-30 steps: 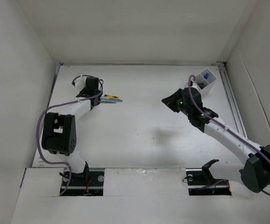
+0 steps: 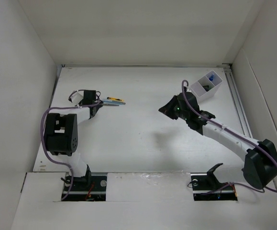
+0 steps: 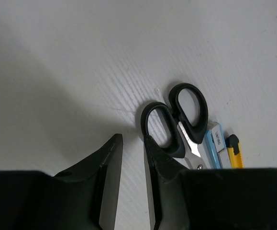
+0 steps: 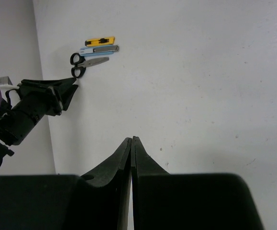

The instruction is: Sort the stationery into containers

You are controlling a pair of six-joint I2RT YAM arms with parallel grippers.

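Note:
Black-handled scissors lie on the white table with a light blue cutter and a yellow cutter beside them; all three also show in the right wrist view. My left gripper is shut just short of the scissors' handles, nothing seen between its fingers. From above it hides part of them. My right gripper is shut and empty over the open table, right of centre. A white compartmented container (image 2: 212, 91) at the back right holds a blue item (image 2: 211, 77) and a dark item (image 2: 206, 87).
The middle and front of the table (image 2: 143, 129) are bare. White walls enclose it at the left, back and right, with the container close to the right edge.
The right arm has moved left, away from the container. The left arm has shifted slightly left over the last second. The stationery has stayed put.

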